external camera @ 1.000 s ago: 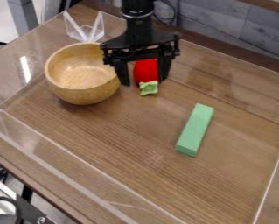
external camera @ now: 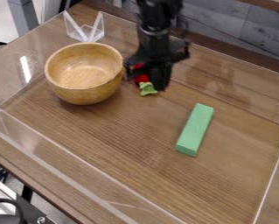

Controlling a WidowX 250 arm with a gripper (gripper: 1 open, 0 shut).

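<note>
My gripper (external camera: 139, 66) is blurred in the upper middle, its fingers hard to make out, over a small red object (external camera: 142, 77) with a pale green piece (external camera: 149, 89) at its front. The red object is largely hidden behind the gripper.
A wooden bowl (external camera: 83, 76) sits to the left, with a clear crumpled item (external camera: 86, 28) behind it. A long green block (external camera: 194, 129) lies on the right. The front of the wooden table is clear.
My gripper has moved and now blurs over the red object, covering more of it than a second ago. The bowl and green block have not moved.
</note>
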